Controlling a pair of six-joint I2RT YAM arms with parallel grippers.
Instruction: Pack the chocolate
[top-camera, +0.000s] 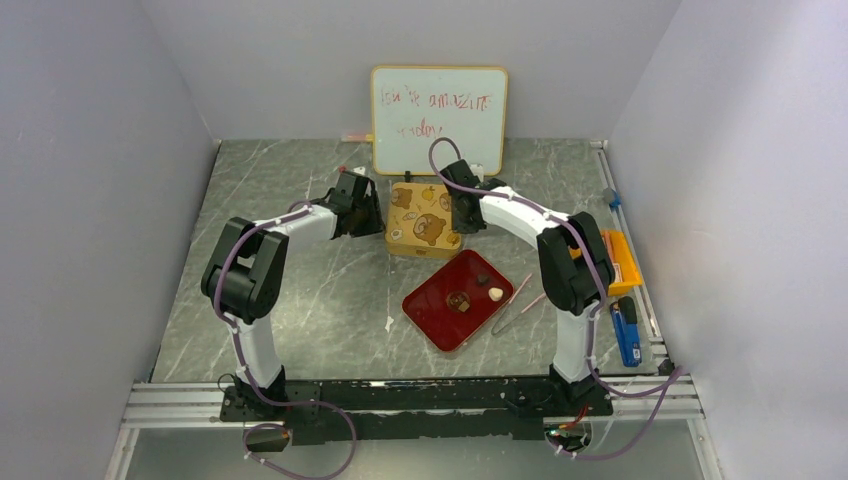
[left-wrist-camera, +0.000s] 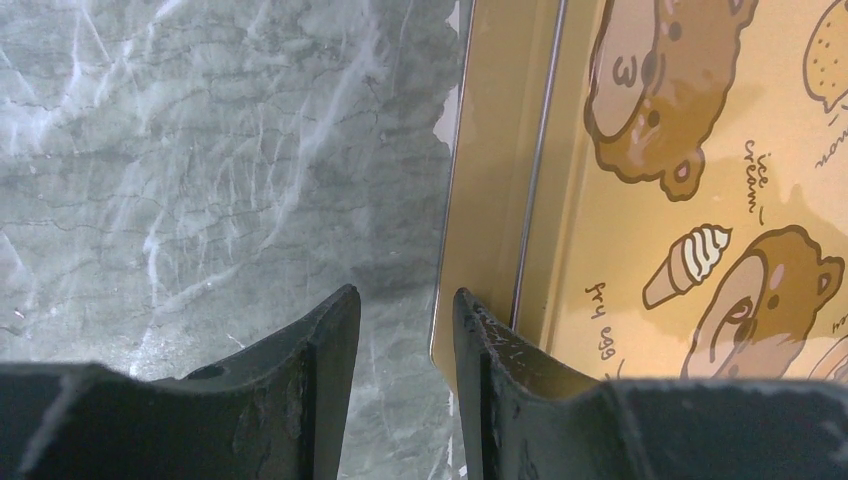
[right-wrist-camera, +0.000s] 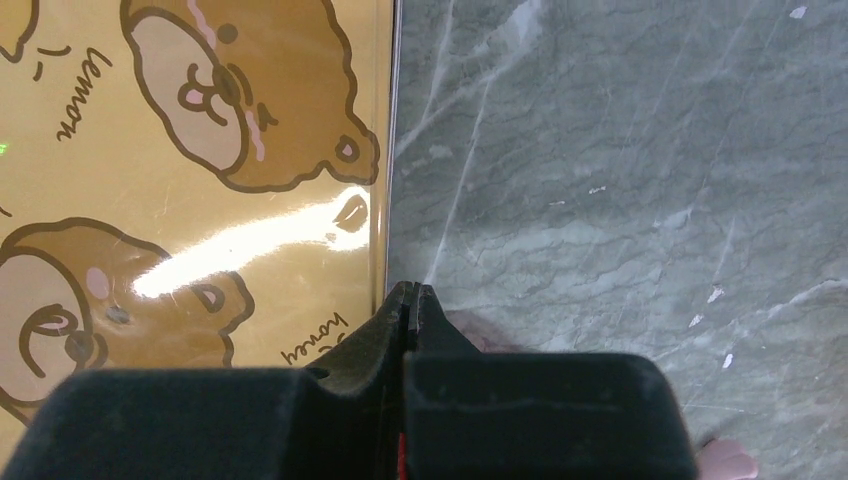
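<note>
A yellow bear-printed box (top-camera: 418, 215) with a lid lies between both grippers. My left gripper (top-camera: 372, 222) is at its left side; in the left wrist view its fingertips (left-wrist-camera: 405, 305) stand apart, one against or over the box's side (left-wrist-camera: 485, 150), and whether it grips anything is unclear. My right gripper (top-camera: 458, 222) is shut at the box's right edge, as the right wrist view (right-wrist-camera: 410, 290) shows, with nothing visible between its fingers. A red tray (top-camera: 435, 315) in front holds a few small pieces, apparently chocolates (top-camera: 496, 294).
A whiteboard (top-camera: 438, 105) stands behind the box. Tongs (top-camera: 515, 300) lie right of the tray. An orange bin (top-camera: 620, 260) and a blue object (top-camera: 628, 340) are at the right edge. The table's left side is clear.
</note>
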